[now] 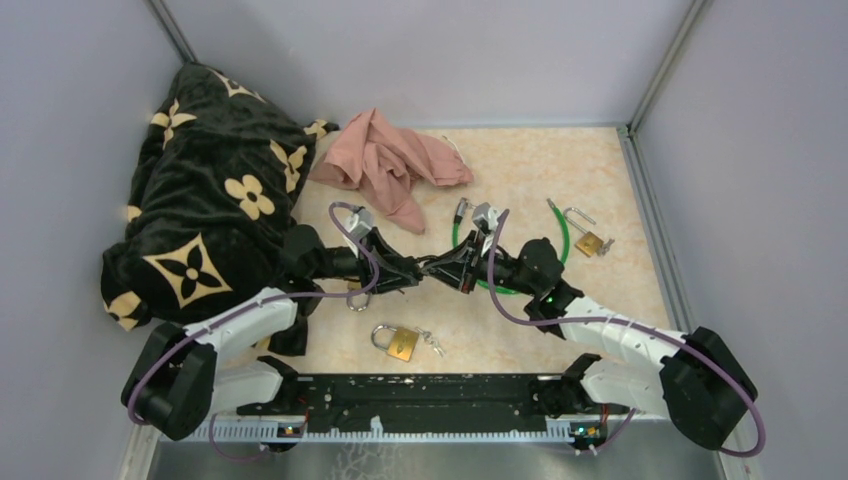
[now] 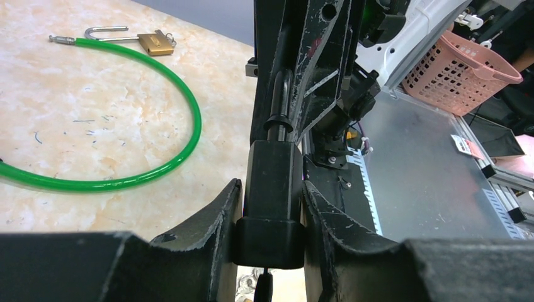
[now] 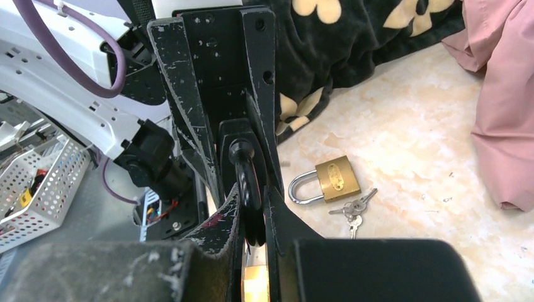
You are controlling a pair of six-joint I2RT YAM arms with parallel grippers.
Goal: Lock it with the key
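A black padlock body (image 2: 272,182) sits between the fingers of my left gripper (image 1: 412,268), which is shut on it. From its top a dark shackle (image 3: 250,189) runs to my right gripper (image 1: 436,267), whose fingers are shut on that shackle. The two grippers face each other over the middle of the table, nearly touching in the top view. Under the body, in the left wrist view, a thin dark stem with a black head (image 2: 264,288) sticks out; it looks like the key. Whether the shackle is fully seated in the body is hard to tell.
Brass padlocks lie on the table: one in front (image 1: 402,343) with loose keys (image 1: 431,341), another at the right (image 1: 590,243). A green cable (image 2: 189,100) curves behind my right arm. A pink cloth (image 1: 385,165) and a dark flowered cushion (image 1: 215,190) occupy the back left.
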